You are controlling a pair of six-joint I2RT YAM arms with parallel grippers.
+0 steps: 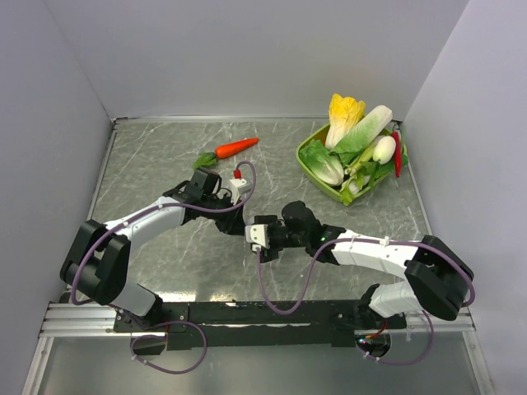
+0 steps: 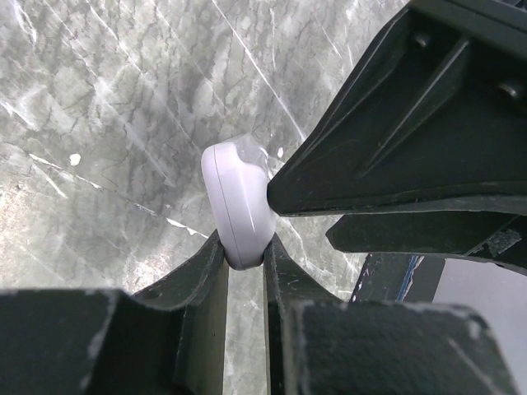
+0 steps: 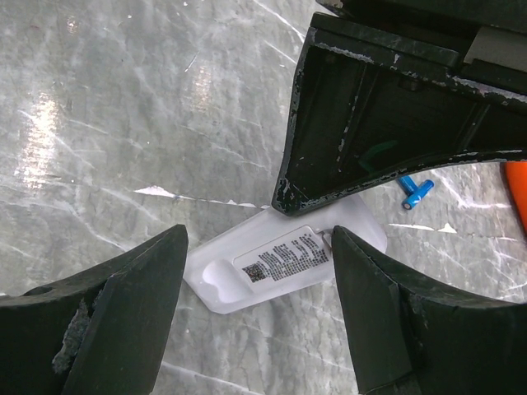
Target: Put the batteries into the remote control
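Observation:
The white remote control (image 3: 262, 260) shows its back, with a printed label and an oblong recess, in the right wrist view. My left gripper is shut on one end of it; the left wrist view shows the remote (image 2: 236, 202) edge-on between the fingertips. At the remote's back stands my right gripper, part open, both fingers on that same side. Two small blue batteries (image 3: 417, 194) lie on the table just beyond the remote. From above, the arms largely hide the remote.
A carrot (image 1: 236, 148) lies at the back of the table. At the back right is a green basket (image 1: 310, 170) full of vegetables. Both grippers are very close together, with little room between them. The front left of the table (image 1: 181, 263) is clear.

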